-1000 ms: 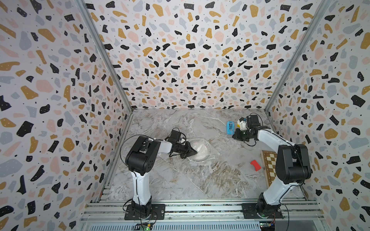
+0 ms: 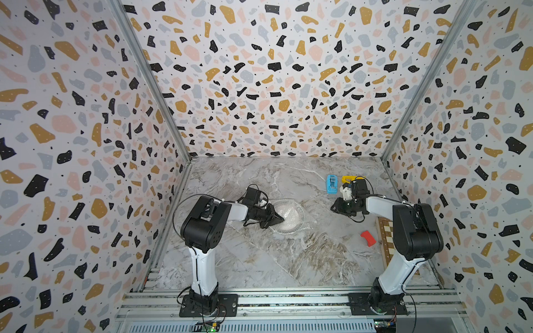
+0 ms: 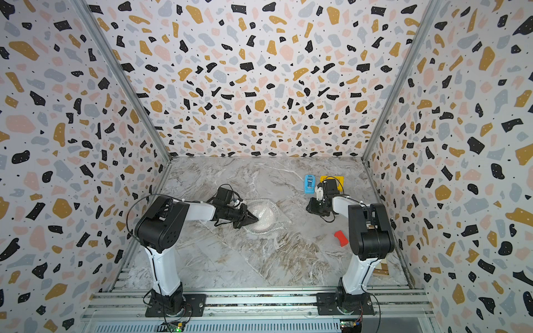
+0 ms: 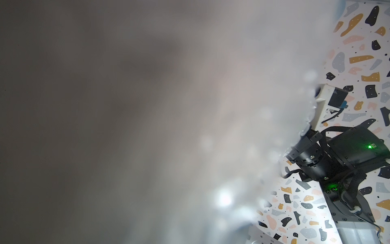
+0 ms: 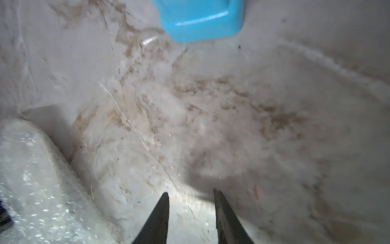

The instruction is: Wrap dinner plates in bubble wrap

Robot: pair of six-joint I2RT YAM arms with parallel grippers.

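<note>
A round plate with clear bubble wrap [image 2: 289, 219] lies in the middle of the table. My left gripper [image 2: 273, 221] is down on its left side, shut as far as shows; what lies between its fingers cannot be seen, and the left wrist view is mostly filled by blurred wrap. My right gripper hovers over bare marble right of the plate, its fingers apart with nothing between them. The wrap [image 5: 44, 179] appears at the lower left of the right wrist view.
A blue object [image 2: 332, 183] and a yellow one [image 3: 336, 183] lie at the back right, a red object [image 2: 367, 238] in front, and a wooden board [image 2: 386, 244] at the right edge. The back left is clear.
My right gripper has moved toward the front and slightly left, away from the blue and yellow objects. The left arm and the plate have not moved.
</note>
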